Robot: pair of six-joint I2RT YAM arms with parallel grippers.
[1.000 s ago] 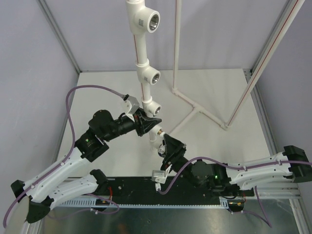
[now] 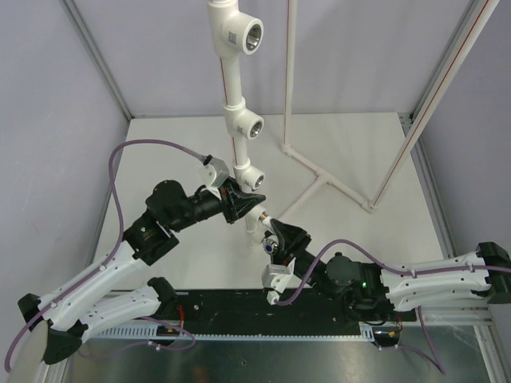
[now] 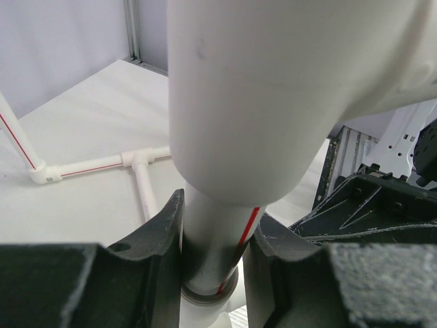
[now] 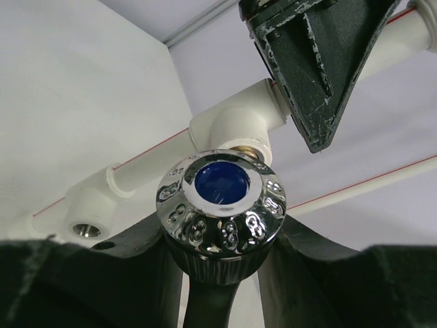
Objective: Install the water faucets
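A white PVC pipe stand point(image 2: 233, 80) with several threaded outlets rises in the middle. My left gripper point(image 2: 246, 199) is around the lower pipe; in the left wrist view its fingers close on the pipe point(image 3: 218, 239) below a large fitting. My right gripper point(image 2: 281, 243) is shut on a chrome faucet with a blue-capped knob point(image 4: 220, 184). In the right wrist view a tee point(image 4: 235, 123) with a brass thread sits just behind the faucet; whether the two touch is hidden.
More pipework point(image 2: 319, 174) lies on the white board behind. Open outlets point(image 2: 254, 36) sit higher on the stand. A dark part of the left arm overhangs the tee in the right wrist view.
My right gripper and arm have shifted slightly right, with the faucet still held. My left gripper looks unchanged at the pipe.
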